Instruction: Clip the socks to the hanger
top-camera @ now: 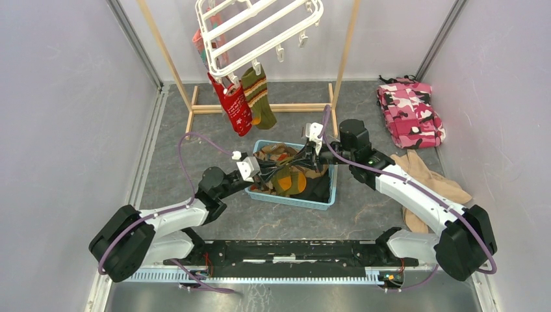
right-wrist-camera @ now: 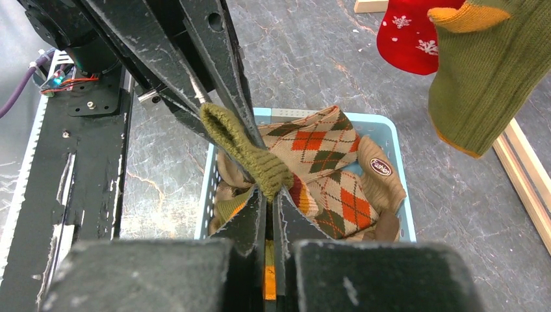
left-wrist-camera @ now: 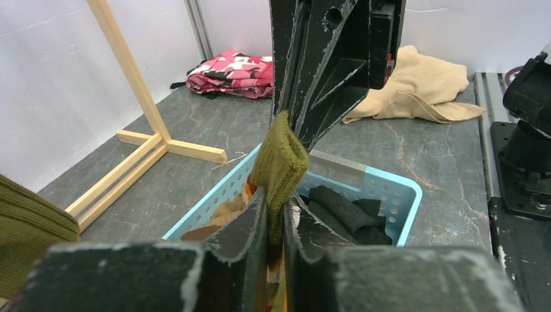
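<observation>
An olive knit sock (left-wrist-camera: 278, 162) is held between both grippers over the basket. My right gripper is shut on its cuff. My left gripper has its fingers closed in around the same sock, nearly together. In the top view the two grippers meet above the blue basket (top-camera: 286, 203), which holds brown argyle and dark socks. An olive sock (top-camera: 256, 97) and a red sock (top-camera: 230, 104) hang from the white hanger (top-camera: 260, 49).
The wooden stand (top-camera: 286, 108) is behind the basket. A pink camouflage bundle (top-camera: 409, 114) lies at the back right, with beige cloth (top-camera: 432, 182) in front of it. Grey floor is clear at the left.
</observation>
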